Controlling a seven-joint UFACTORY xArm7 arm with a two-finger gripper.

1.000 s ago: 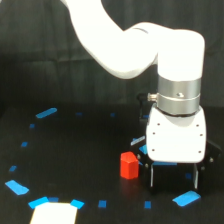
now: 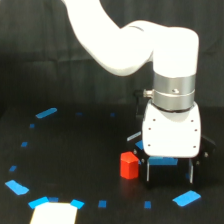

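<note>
My gripper (image 2: 170,178) hangs low over the dark table at the right, pointing down. Its two thin fingers stand wide apart, so it is open. A small red block (image 2: 129,165) sits just left of the left finger, apart from it in this view. Behind the fingers, below the white gripper body, a blue patch (image 2: 163,161) shows; whether it is tape or an object I cannot tell. The gripper body hides part of the table behind it.
Blue tape marks (image 2: 17,187) are scattered over the black table. A pale object (image 2: 53,213) is cut off by the bottom edge at the left. The table's left and middle are largely clear, with a dark curtain (image 2: 60,50) behind.
My gripper has shifted slightly to the left and a little up in the view, nearer the red block. Its fingers remain apart, and the red block has not visibly moved.
</note>
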